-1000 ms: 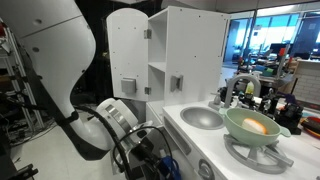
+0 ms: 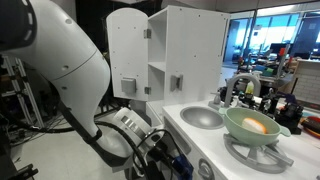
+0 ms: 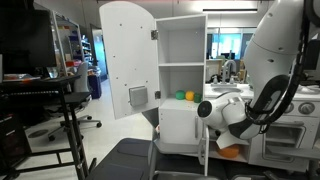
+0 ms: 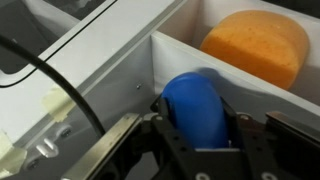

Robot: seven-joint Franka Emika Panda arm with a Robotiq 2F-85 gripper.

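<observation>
A rounded blue object (image 4: pixel 195 108) sits between the fingers of my gripper in the wrist view, and the gripper is shut on it. Its lower part is hidden by the fingers. Behind it, an orange rounded object (image 4: pixel 258 45) rests inside an open white drawer (image 4: pixel 215 68). Exterior view 1 has the gripper (image 2: pixel 168 158) low in front of the counter, with a bit of blue showing beside it. Low by the cabinets in exterior view 2, the orange object (image 3: pixel 230 152) shows under the arm.
A green bowl (image 2: pixel 252 126) stands on the counter beside the sink (image 2: pixel 202 117). In exterior view 2, a green item (image 3: pixel 180 95) and a yellow-orange item (image 3: pixel 189 96) sit at the tall cabinet's shelf. Its white door (image 3: pixel 129 60) hangs open. A dark cable crosses the wrist view.
In exterior view 1 the arm's lower links and gripper have shifted right, toward the counter front. The blue patch at the gripper has moved right with them. The counter items have stayed put.
</observation>
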